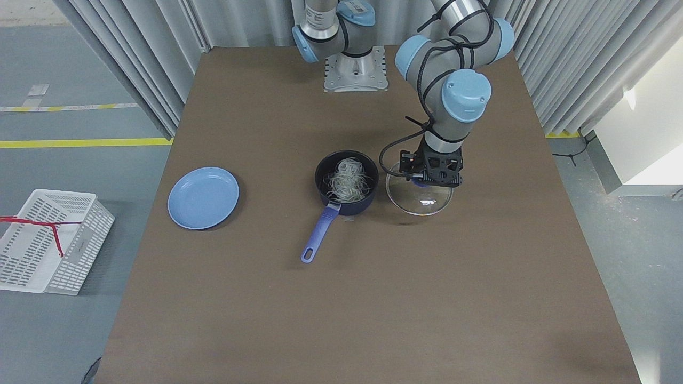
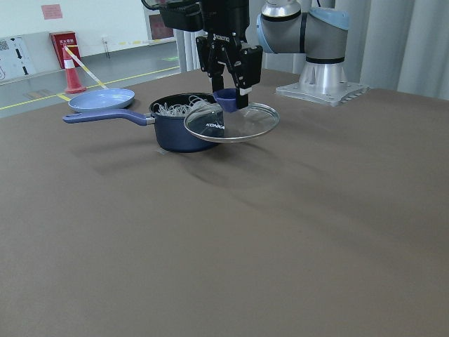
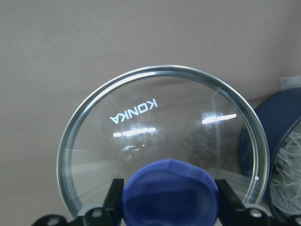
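My gripper (image 2: pixel 230 91) is shut on the blue knob (image 3: pixel 170 193) of a glass lid (image 1: pixel 419 201) with a steel rim. In the left view the lid hangs tilted a little above the table, beside the dark blue pot (image 2: pixel 179 135). The pot (image 1: pixel 326 176) holds a tangle of white noodle-like strands (image 1: pixel 347 179), and its blue handle (image 1: pixel 318 233) points toward the front. In the wrist view the pot (image 3: pixel 280 108) lies to the right of the lid, partly behind its rim.
A light blue plate (image 1: pixel 202 197) lies on the table (image 1: pixel 461 288) to the left of the pot. The base of my own arm (image 1: pixel 356 77) is bolted at the back. The front and right of the table are clear. A white basket (image 1: pixel 48 256) sits off the table.
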